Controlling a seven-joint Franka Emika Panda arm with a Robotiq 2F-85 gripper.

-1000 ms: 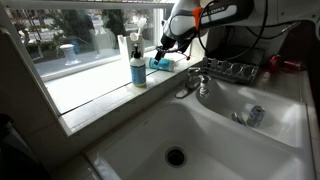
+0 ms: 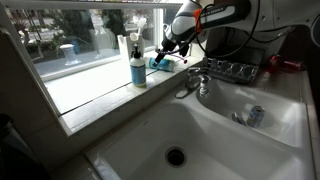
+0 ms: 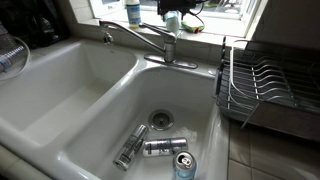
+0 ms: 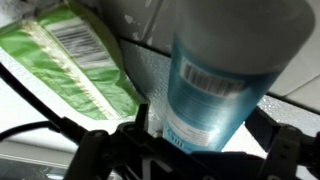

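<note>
My gripper is open, and a blue-labelled container (image 4: 222, 88) with a pale grey end lies between its fingers in the wrist view. Whether either finger touches it I cannot tell. In exterior view 1 the blue container (image 2: 160, 64) rests on the window sill, with the gripper (image 2: 170, 52) right above it. Exterior view 2 shows the blue container (image 3: 173, 20) on the sill behind the faucet, partly covered by the dark fingers. A green and white packet (image 4: 68, 58) lies beside the container in the wrist view.
A pump bottle (image 2: 138, 70) stands on the sill close by. The faucet (image 3: 168, 45) rises in front of the sill. Several cans (image 3: 165, 147) are in one sink basin; the other basin (image 2: 150, 140) is empty. A dish rack (image 3: 265, 80) stands beside the sink.
The arm and gripper have shifted slightly near the container. The container and other things look unmoved.
</note>
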